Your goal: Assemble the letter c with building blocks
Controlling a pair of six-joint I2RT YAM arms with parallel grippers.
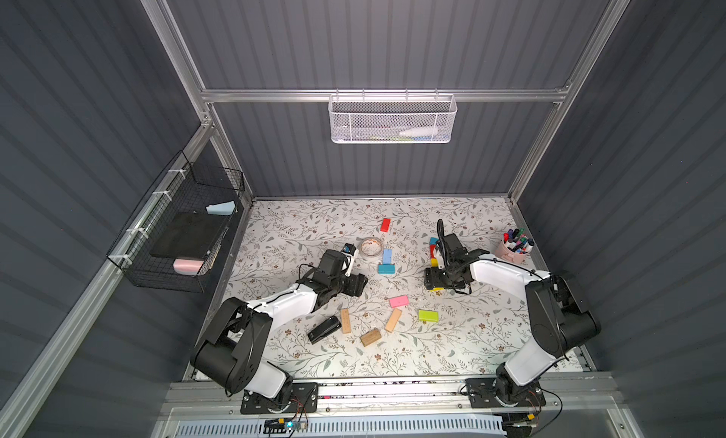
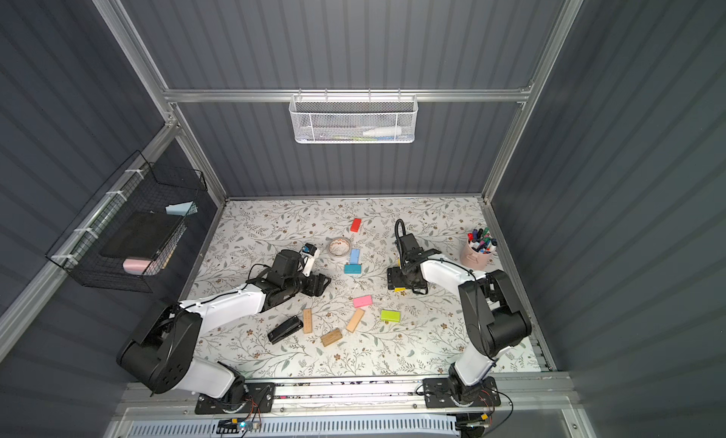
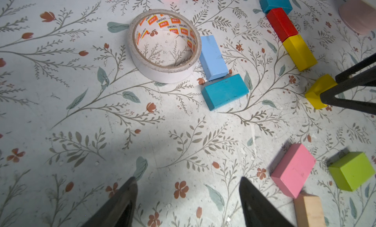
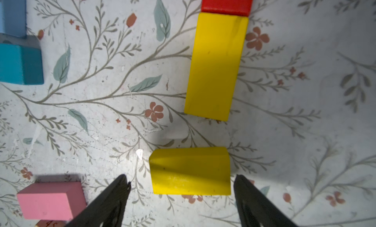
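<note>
In the right wrist view a yellow block (image 4: 191, 171) lies crosswise between the spread fingers of my right gripper, which is open, with a gap at each side. Beyond it a second yellow block (image 4: 216, 66) runs lengthwise, its far end against a red block (image 4: 227, 1). The left wrist view shows a teal block (image 3: 275, 3) at the far end of that red one. My left gripper stands open over bare tabletop, nothing between its fingers. Ahead of it are a blue block (image 3: 213, 57) and another teal block (image 3: 224, 91), close together.
A tape roll (image 3: 164, 45) stands by the blue block. Pink (image 1: 398, 301), green (image 1: 428, 315) and several wooden blocks (image 1: 393, 319) lie nearer the front, with a black object (image 1: 324, 329) at left. A pen cup (image 1: 515, 246) stands right; another red block (image 1: 385, 224) lies far back.
</note>
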